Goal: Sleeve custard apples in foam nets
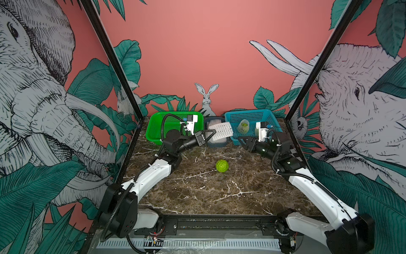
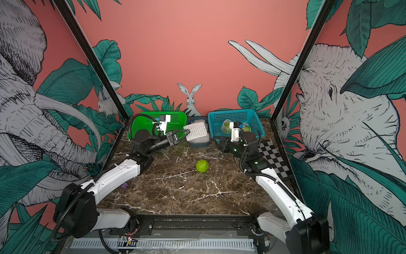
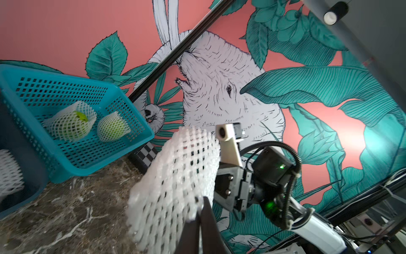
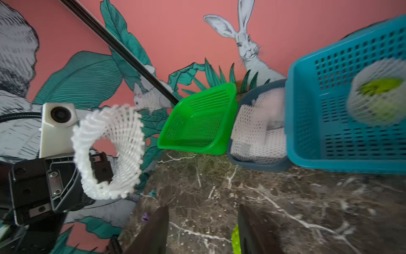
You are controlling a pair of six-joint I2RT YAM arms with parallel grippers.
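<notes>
A white foam net is held up in my left gripper (image 1: 211, 133), which is shut on its edge; the net's open ring faces the right wrist view. My right gripper stands open with nothing between its fingers, facing the held net. A bare green custard apple (image 1: 222, 166) lies on the table between the arms. In the blue basket (image 3: 72, 165), two custard apples in nets (image 3: 67, 127) sit apart from each other.
A grey bin (image 4: 270, 165) of loose nets stands at the back between the green basket (image 4: 186, 144) and the blue one. A checkered board (image 2: 275, 158) lies at the right edge. The front of the marble table is largely clear.
</notes>
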